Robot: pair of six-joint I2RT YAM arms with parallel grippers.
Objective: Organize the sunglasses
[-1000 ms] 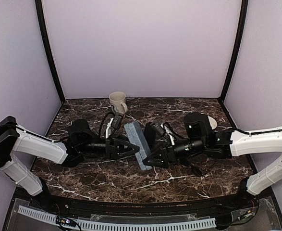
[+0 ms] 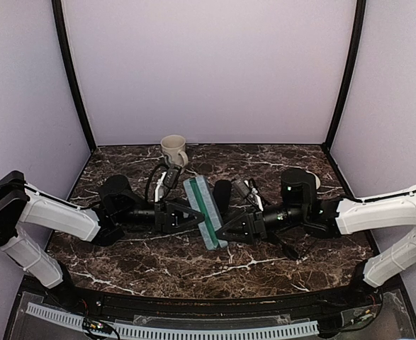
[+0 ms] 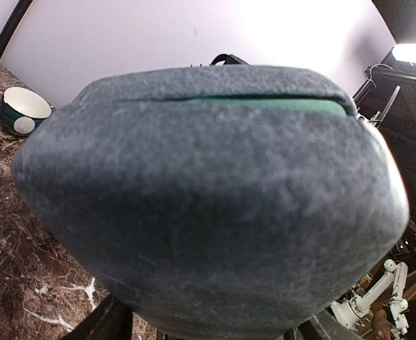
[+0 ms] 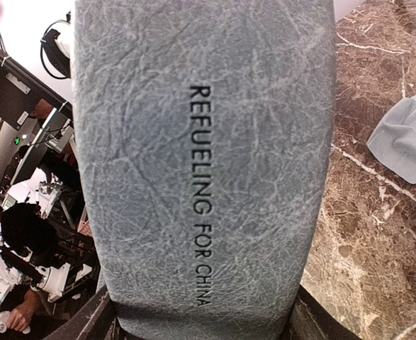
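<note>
A grey glasses case (image 2: 194, 195) hangs upright between my grippers, slightly open with its green lining showing; it fills both wrist views, lettered "REFUELING FOR CHINA" on the side seen by the right. My left gripper (image 2: 186, 218) is at the case's left side; how far its fingers are open is hidden behind the case. My right gripper (image 2: 232, 230) is shut on the case's lower part. A pale grey cloth (image 4: 402, 138) lies on the marble table in the right wrist view. A dark object (image 2: 222, 193) stands behind the case, too small to identify.
A white mug (image 2: 173, 150) stands at the back left, and a pale round item (image 2: 314, 180) is partly hidden behind the right arm. The marble table (image 2: 165, 269) is clear along its front.
The case has opened slightly, showing a green inside where earlier it looked all grey. My right gripper has shifted slightly to the right.
</note>
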